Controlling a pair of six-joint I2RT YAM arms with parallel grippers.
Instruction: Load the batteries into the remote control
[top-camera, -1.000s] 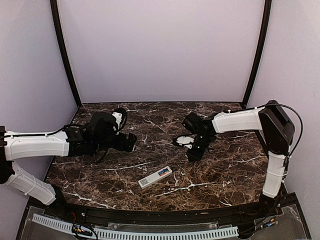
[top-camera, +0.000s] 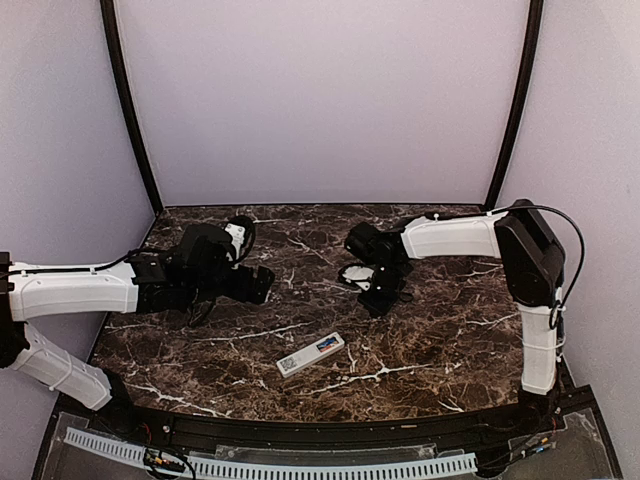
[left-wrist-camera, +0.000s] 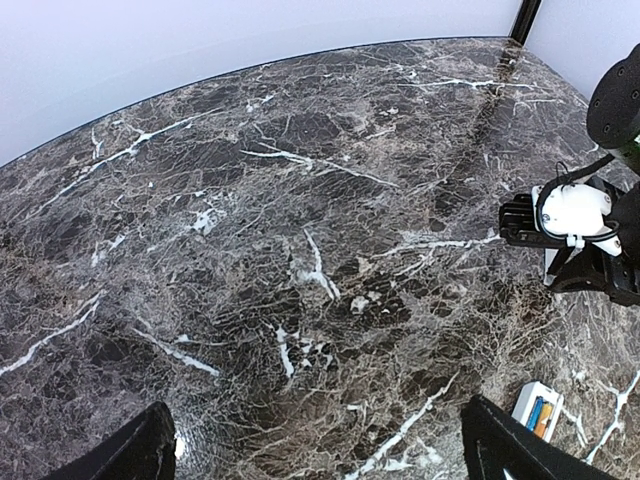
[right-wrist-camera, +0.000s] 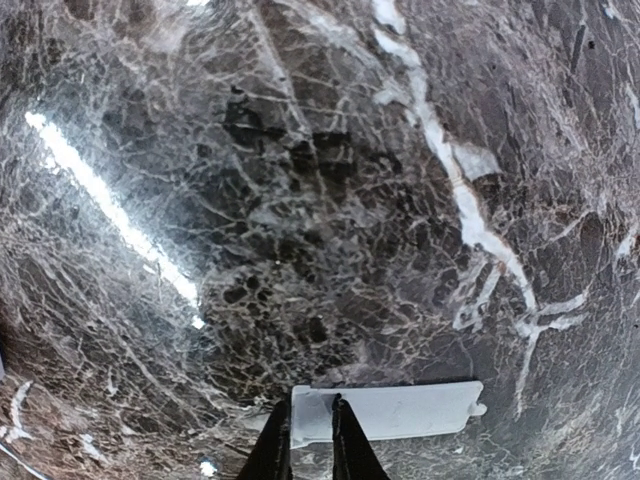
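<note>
The white remote control (top-camera: 300, 359) lies on the dark marble table in the top view. Blue and orange-red batteries (top-camera: 327, 344) show in the compartment at its far right end, also visible low in the left wrist view (left-wrist-camera: 538, 411). A pale flat cover (right-wrist-camera: 410, 411) rests on the table in the right wrist view. My right gripper is at the cover's left end, its fingers part open, one tip overlapping the cover; no firm hold shows. My left gripper stands open and empty over bare table, away from the remote.
Clear table (top-camera: 250, 385) surrounds the remote. The back wall (top-camera: 320, 100) bounds the far side, and a perforated metal rail (top-camera: 280, 470) runs along the front. The right arm (top-camera: 450, 238) reaches across the right half.
My right gripper has shifted left across the table. Left arm and remote have stayed put.
</note>
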